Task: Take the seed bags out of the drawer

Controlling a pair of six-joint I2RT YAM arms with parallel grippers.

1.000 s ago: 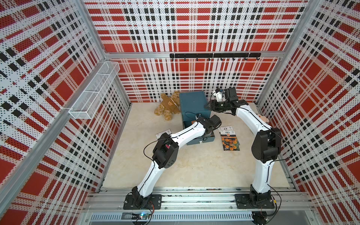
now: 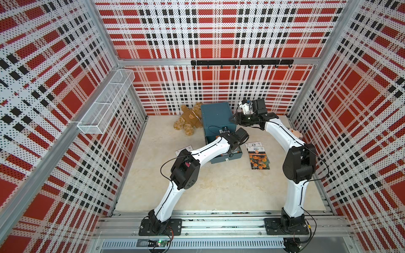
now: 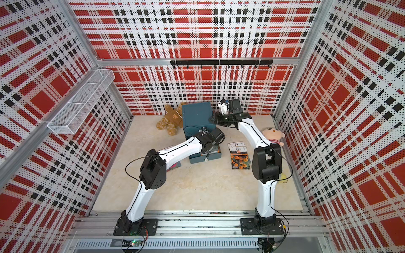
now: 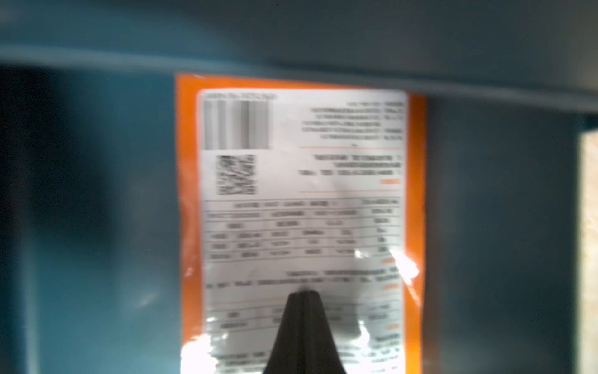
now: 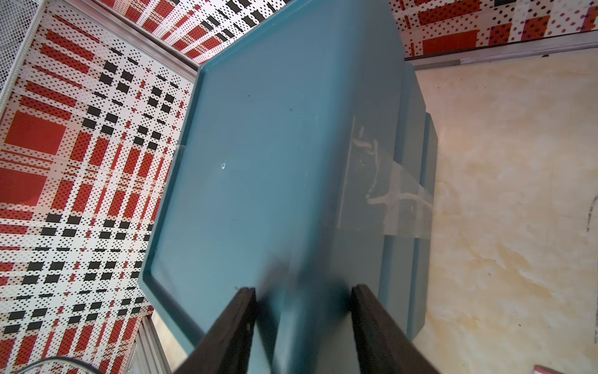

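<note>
The blue drawer unit [image 2: 217, 113] stands at the back middle with its drawer [image 2: 227, 158] pulled out. Inside, an orange-edged seed bag [image 4: 305, 187] lies flat, its printed white label up and its far end meeting the unit's front edge in the left wrist view. My left gripper is over this bag, shut, with nothing visible between its fingers; whether the tips touch it I cannot tell. My right gripper is open astride the unit's upper side edge. Seed bags with orange flowers [image 2: 259, 161] lie on the table right of the drawer.
Left of the drawer, another flat packet [image 2: 184, 149] is partly hidden by my left arm. A brown teddy bear [image 2: 188, 119] sits behind it, and a pink plush toy [image 3: 273, 135] is at the right. The front table area is clear.
The drawer front has edged slightly toward the table's front, and the right arm has shifted very slightly left. My left arm has hardly moved.
</note>
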